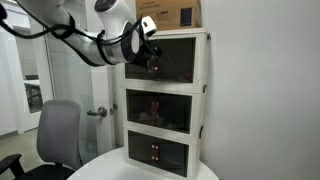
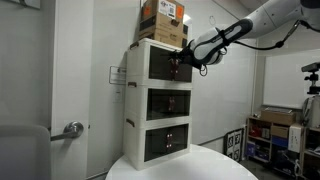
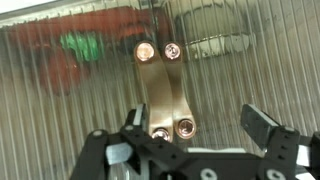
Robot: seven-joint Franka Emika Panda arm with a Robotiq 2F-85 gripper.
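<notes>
A white cabinet [image 2: 138, 95] with three stacked compartments stands on a round white table [image 1: 95, 172]. My gripper [image 1: 151, 48] is at the top compartment's dark door [image 1: 181, 60], close to its front. In the wrist view, two copper-coloured handles [image 3: 154, 88] run side by side on the ribbed, see-through door panels. The gripper is open, its dark fingers [image 3: 262, 126] spread wide with the lower part of the handles between them. Whether a finger touches a handle cannot be told. Red and green items [image 3: 83, 45] show blurred behind the panels.
Cardboard boxes [image 2: 163, 22] sit on top of the cabinet, close to the arm. A grey office chair [image 1: 60, 133] stands left of the table. Shelves with boxes [image 2: 275, 135] are farther off at the right. The tabletop before the cabinet is bare.
</notes>
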